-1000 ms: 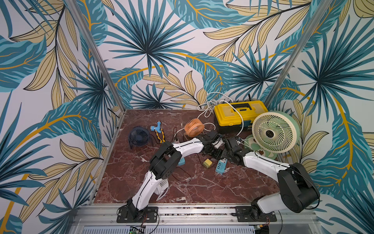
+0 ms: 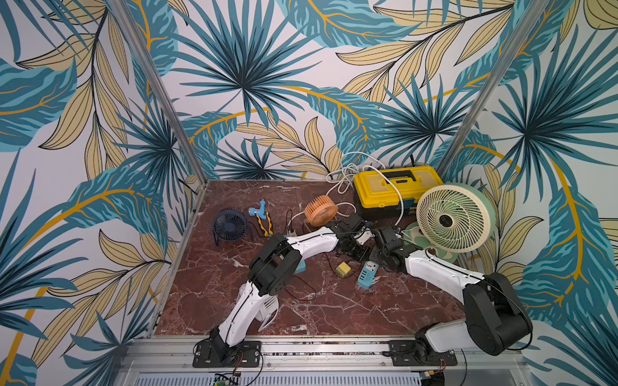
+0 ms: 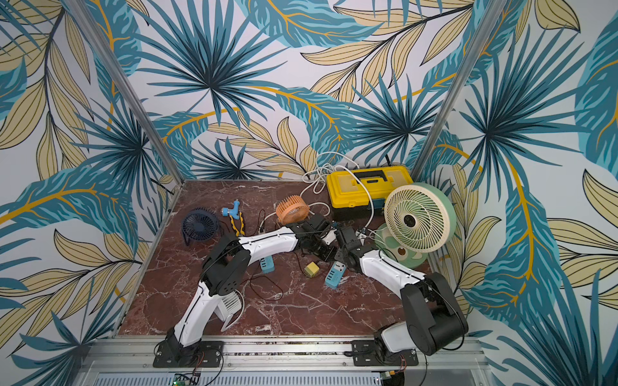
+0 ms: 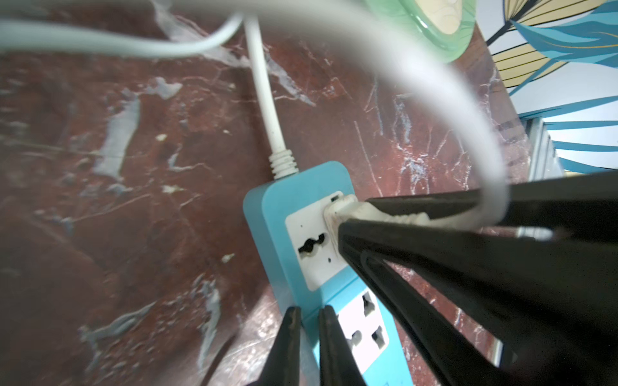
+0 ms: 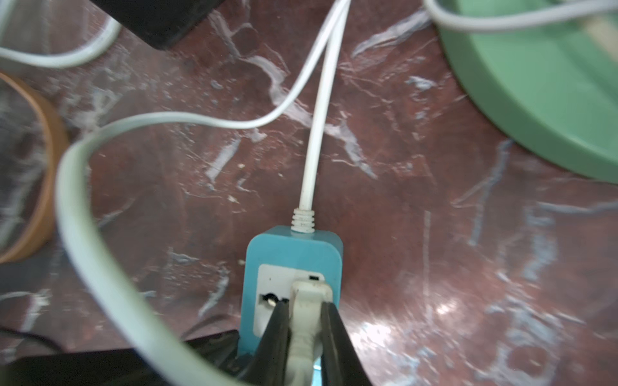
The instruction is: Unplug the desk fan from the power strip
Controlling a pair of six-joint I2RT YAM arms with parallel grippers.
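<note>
A light-blue power strip lies on the marbled table, its own white cord leaving the far end. A white plug stands at its end socket; my right gripper is shut on it. Whether the plug's prongs are fully in the socket cannot be told. From the plug a thick white cable loops up and back. My left gripper is slightly open over the strip's side edge, a narrow gap between its fingers; contact with the strip is unclear. The green-and-cream desk fan stands at the right.
Behind the grippers are a yellow toolbox and an orange fan. A yellow block lies close to the strip. A dark-blue fan and a blue toy-like tool are at the left. The front right tabletop is free.
The power strip and right arm have shifted slightly toward the front and right over the last second. The left arm looks nearly still.
</note>
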